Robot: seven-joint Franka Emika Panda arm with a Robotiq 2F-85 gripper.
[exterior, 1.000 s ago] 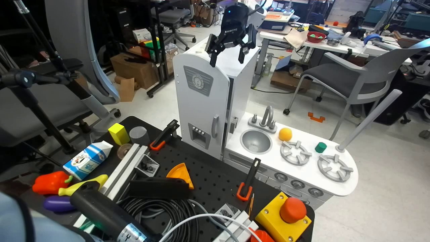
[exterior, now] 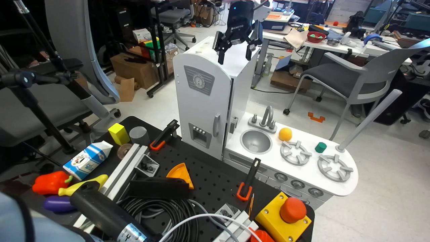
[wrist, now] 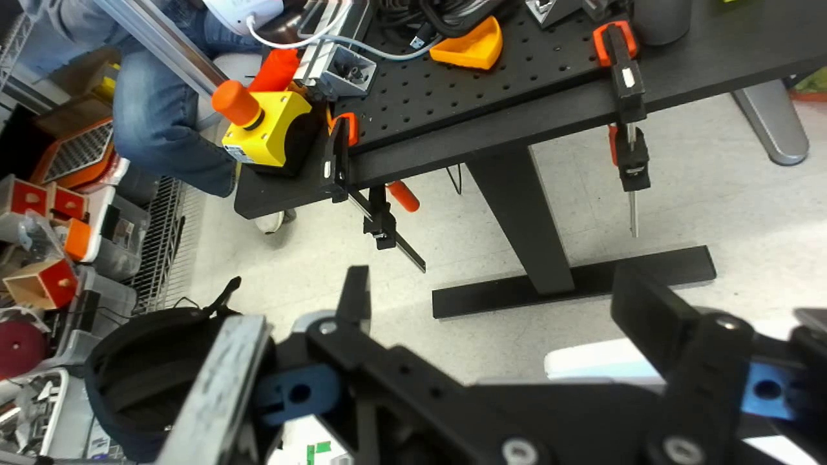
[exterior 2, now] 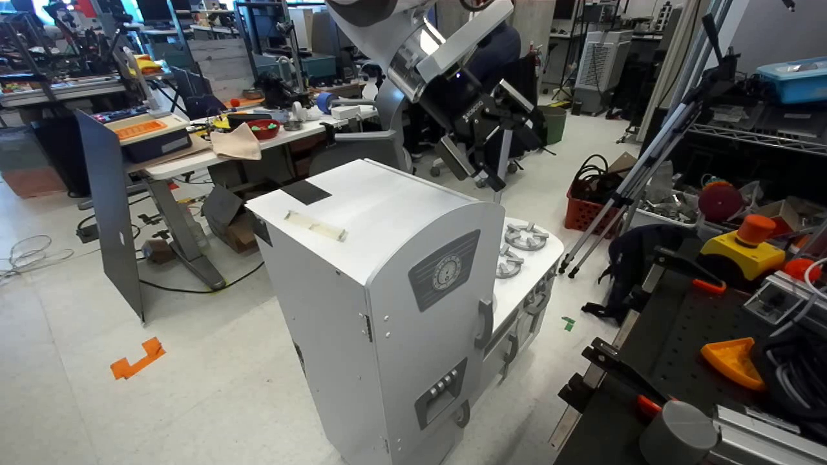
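The white toy fridge (exterior: 203,109) stands at the end of the toy kitchen, its curved door (exterior 2: 434,341) almost closed. In exterior view 1 a thin dark gap runs along the door's handle side. My gripper (exterior: 234,59) appears in front of the upper part of the fridge there, with its fingers spread. From exterior view 2, the gripper (exterior 2: 513,164) is near the upper handle-side corner of the door; I cannot tell whether it touches. Between the fingertips in the wrist view, the gripper shows only floor and the table's foot.
Beside the fridge, the white counter (exterior: 312,157) carries a sink (exterior: 256,141), an orange ball (exterior: 285,134), a green cylinder (exterior: 320,147) and burners. A black table (exterior: 209,177) with clamps, cables and toy food faces it closely. An emergency-stop box (exterior: 285,217) sits at its corner.
My gripper has shifted to the right in exterior view 1, its fingers still apart. The fridge door has swung slightly inward, and the gap at its edge is narrower.
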